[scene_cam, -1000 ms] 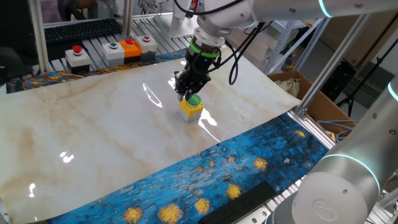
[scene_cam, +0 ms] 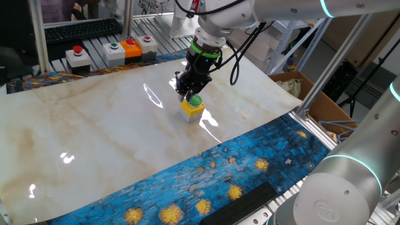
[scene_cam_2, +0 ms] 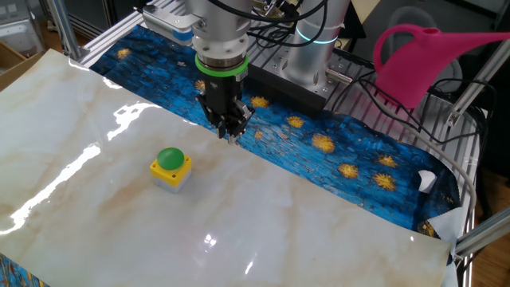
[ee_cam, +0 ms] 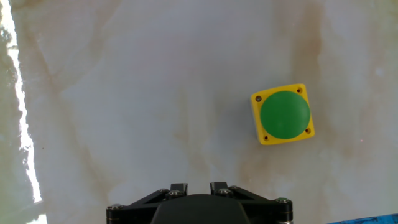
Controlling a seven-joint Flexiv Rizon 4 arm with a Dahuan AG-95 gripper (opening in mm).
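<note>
A push button box with a yellow top, a pale base and a round green button rests upright on the marble-patterned sheet. In the wrist view it sits right of centre, ahead of my gripper. A gap shows between my two fingertips, and nothing is between them. Exterior view 2 has the gripper above the sheet, to the right of the green button and apart from it. From exterior view 1, my gripper overlaps the upper left of the yellow box.
Several button boxes, among them an orange one, stand behind the sheet by a keyboard. A pink watering can is near the robot's base. The marble sheet is otherwise bare, with a blue flowered cloth along one side.
</note>
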